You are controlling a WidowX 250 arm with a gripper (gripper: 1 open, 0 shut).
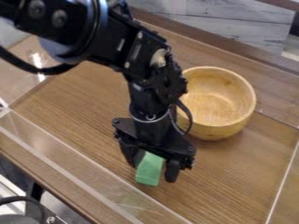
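My black gripper [152,156] is low over a green block [149,171] lying on the wooden table near its front. The fingers are down on either side of the block's upper part, partly covering it; whether they grip it cannot be told. A yellow bowl [225,99] stands behind and right of the gripper.
The wooden table [70,122] is clear to the left and at the front right. A pale wall runs along the back, and a dark cable shows at the lower left corner.
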